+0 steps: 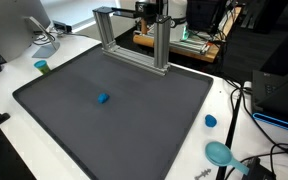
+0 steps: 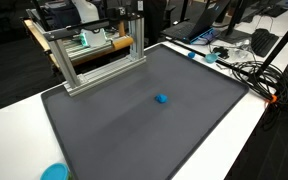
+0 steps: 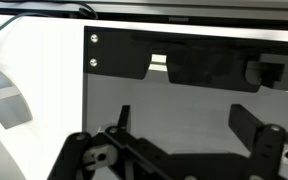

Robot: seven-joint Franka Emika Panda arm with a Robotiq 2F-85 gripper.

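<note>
In the wrist view my gripper is open, its two black fingers (image 3: 124, 116) far apart with nothing between them. Below it lies the grey board (image 3: 169, 108), and a black slotted bar (image 3: 121, 55) crosses in front of it. A small bright blue object (image 1: 103, 98) rests on the board, which is otherwise bare; exterior view 2 also shows this blue object (image 2: 161, 98). Neither exterior view shows the gripper's fingers clearly.
A metal frame (image 1: 135, 59) stands at the board's edge. Off the board are a blue round piece (image 1: 210, 121), a turquoise bowl-like item (image 1: 222, 155) and a green-sided cylinder (image 1: 42, 67). Cables (image 2: 252, 73) lie beyond the table's right side.
</note>
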